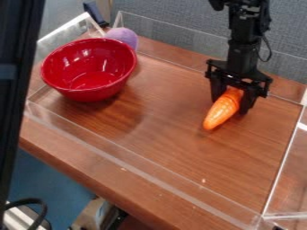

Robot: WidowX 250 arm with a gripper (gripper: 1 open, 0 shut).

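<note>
An orange carrot [221, 112] lies on the wooden table at the right of the camera view. The black gripper [240, 89] comes down from the top right over the carrot's upper end, its fingers around that end. Whether they are closed on it is hidden by the dark housing and hard to make out. A red bowl [86, 85] stands on the left, well apart from the gripper.
A purple object [122, 37] sits behind the bowl at the back left. Clear low walls [285, 171] edge the wooden surface [144, 162]. The middle and front of the surface are bare.
</note>
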